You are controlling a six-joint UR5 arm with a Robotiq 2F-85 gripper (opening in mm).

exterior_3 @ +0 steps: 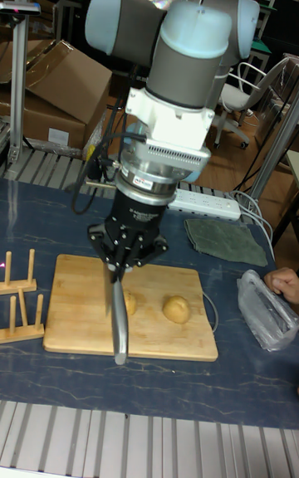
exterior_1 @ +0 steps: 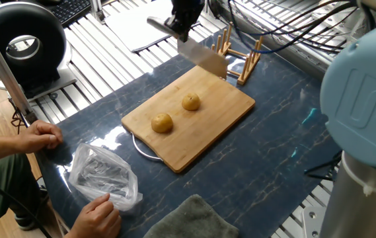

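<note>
A cleaver with a broad metal blade (exterior_1: 202, 58) hangs in the air, its grey handle (exterior_3: 120, 323) gripped by my gripper (exterior_1: 180, 33). The black gripper (exterior_3: 122, 258) is shut on that handle. In exterior view 1 the blade overlaps the far corner of the wooden cutting board (exterior_1: 224, 109). Two round yellow-brown potatoes sit apart on the board: one potato (exterior_1: 162, 123) closer to the metal handle side, the other potato (exterior_1: 190, 101) nearer the middle. In exterior view 3 the cleaver partly hides the second potato (exterior_3: 131, 304).
A wooden peg rack (exterior_1: 244, 68) stands just beyond the board. A person's hands (exterior_1: 98, 218) rest at the table edge by a clear plastic bag (exterior_1: 105, 177). A grey-green cloth (exterior_1: 193, 221) lies at the front. The dark table right of the board is clear.
</note>
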